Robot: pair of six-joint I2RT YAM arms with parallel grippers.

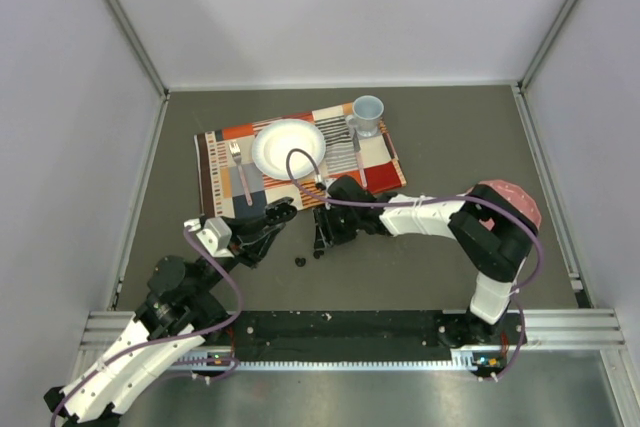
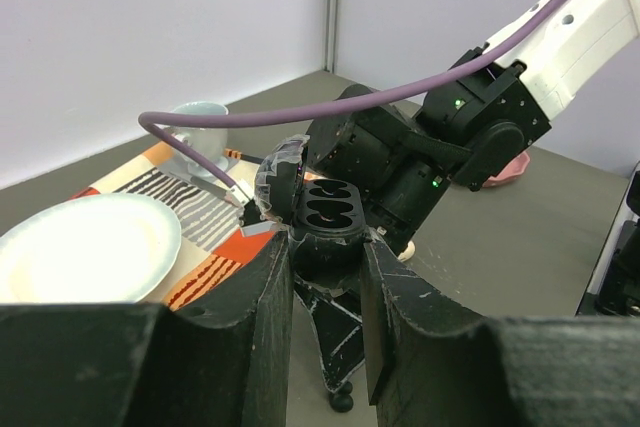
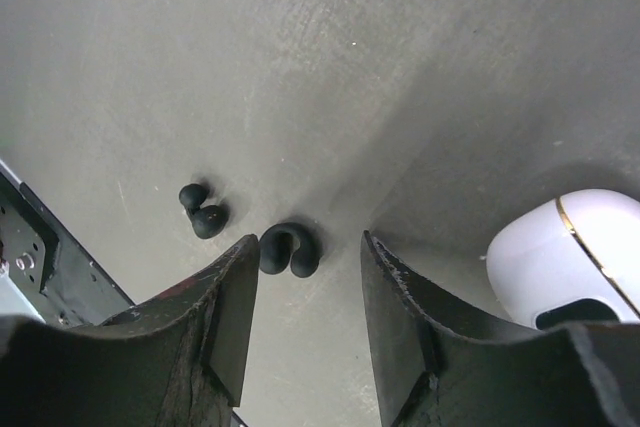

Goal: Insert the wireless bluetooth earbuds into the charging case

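My left gripper is shut on the black charging case (image 2: 331, 215), holding it above the table with its clear lid raised and its slots facing up. In the top view this case (image 1: 281, 210) is left of centre. Two small black earbuds lie on the grey table: one farther left (image 3: 203, 212) and one (image 3: 290, 250) between the fingertips of my right gripper. That gripper stands open, pointing down close over the second earbud, with table showing on either side of the bud.
A white plate (image 1: 265, 152), a fork (image 1: 240, 172) and a pale mug (image 1: 367, 115) are on the striped placemat behind. A white rounded object (image 3: 560, 257) lies right of my right fingers. A pink dish (image 1: 515, 205) sits far right. Bare table lies in front.
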